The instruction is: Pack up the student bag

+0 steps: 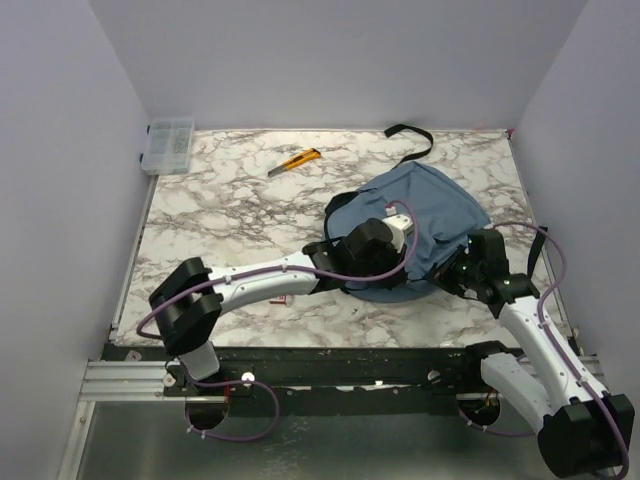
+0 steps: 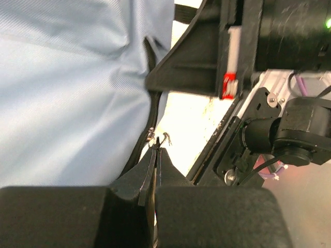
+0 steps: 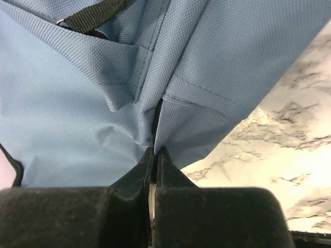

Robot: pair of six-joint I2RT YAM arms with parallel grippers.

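The blue bag [image 1: 445,205] lies flat on the right half of the table. At its front edge, my left gripper is shut with its tips beside the end of a dark zip [image 2: 138,152]. A small curled dark piece [image 2: 166,138] touches those tips; whether it is pinched I cannot tell. My right gripper is shut at the bag's lower right edge, where the folded blue fabric [image 3: 178,124] runs in between its fingertips. A short stretch of dark zip [image 3: 157,116] shows just above them. The bag's contents are hidden.
A yellow cutter [image 1: 295,162] lies at the back of the marble table, and a clear plastic box [image 1: 168,146] sits at the far left corner. Near the left forearm is a small pinkish block [image 1: 280,299]. The table's left side is otherwise free.
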